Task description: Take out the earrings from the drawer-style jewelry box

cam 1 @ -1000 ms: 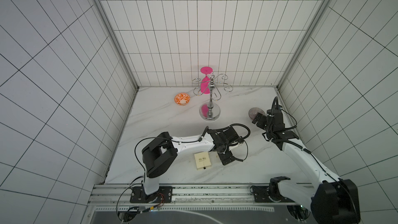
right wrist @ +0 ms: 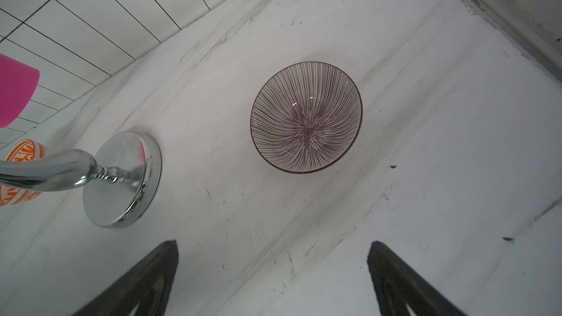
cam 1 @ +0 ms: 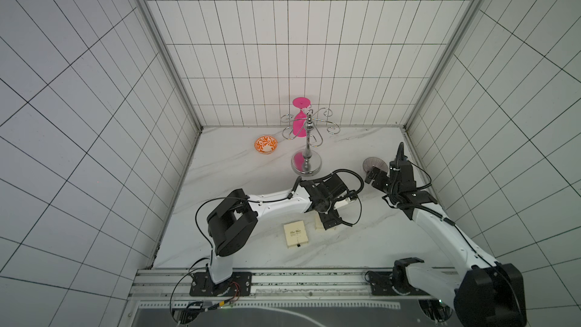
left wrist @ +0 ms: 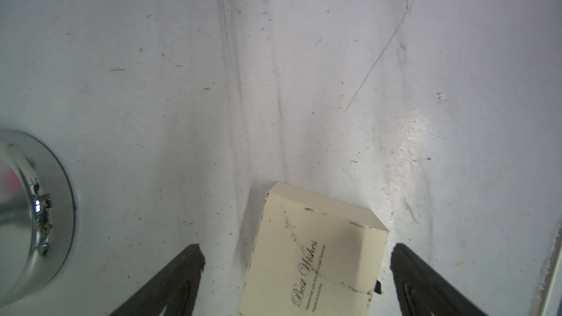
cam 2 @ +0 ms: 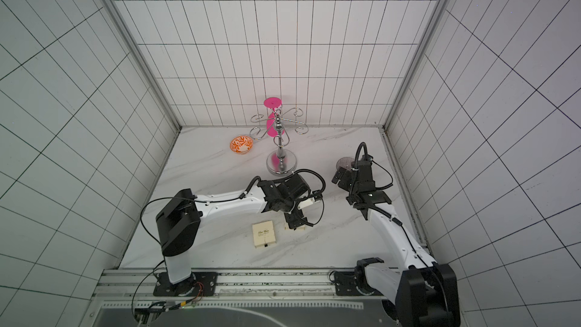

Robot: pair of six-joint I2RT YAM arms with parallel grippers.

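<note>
A cream jewelry box (cam 1: 296, 234) with "Best Wishes" printed on top lies on the marble surface at the front middle. My left gripper (cam 1: 329, 224) is above a second pale object, mostly hidden by it, right of that box. In the left wrist view, a cream box (left wrist: 316, 257) sits between my left gripper's widely spaced fingers (left wrist: 181, 281), not held. My right gripper is open over bare surface at the right, near a patterned dish (right wrist: 306, 116). No earrings are visible.
A silver stand (cam 1: 306, 163) stands at the middle back with a pink glass hanging on it. An orange patterned dish (cam 1: 265, 144) is to its left. The left part of the surface is mostly clear.
My left gripper and wrist have risen toward the back, uncovering part of the pale object beneath. The right arm has shifted very slightly.
</note>
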